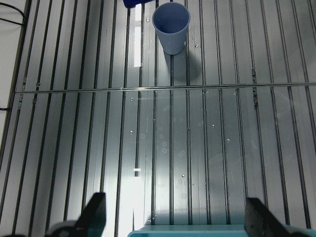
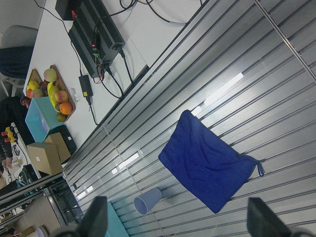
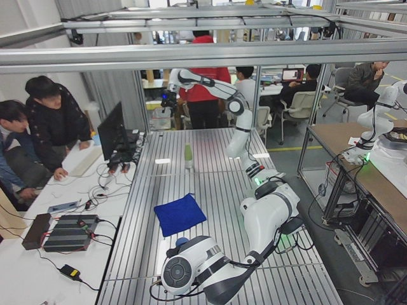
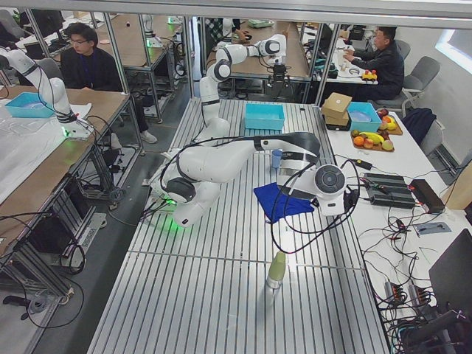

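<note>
A blue cloth (image 3: 179, 215) (image 4: 284, 203) (image 2: 205, 160) lies flat on the slatted metal table (image 4: 184, 302). A blue cup (image 1: 171, 32) (image 2: 147, 201) stands near it, beside a seam in the table. A green-and-silver bottle (image 3: 188, 156) (image 4: 276, 270) stands apart from the cloth. A cyan bin (image 4: 264, 116) sits at one end of the table. My left gripper is above the bin's edge, fingers spread with nothing between them. My right gripper hangs high over the table, fingers spread and empty, with cloth and cup below.
A side desk (image 4: 383, 276) holds cables, power units, a monitor (image 3: 112, 130), a fruit tray (image 4: 372, 141) and cardboard boxes (image 4: 337, 110). People stand at that desk. Metal frame beams cross overhead. Much of the table's surface is bare.
</note>
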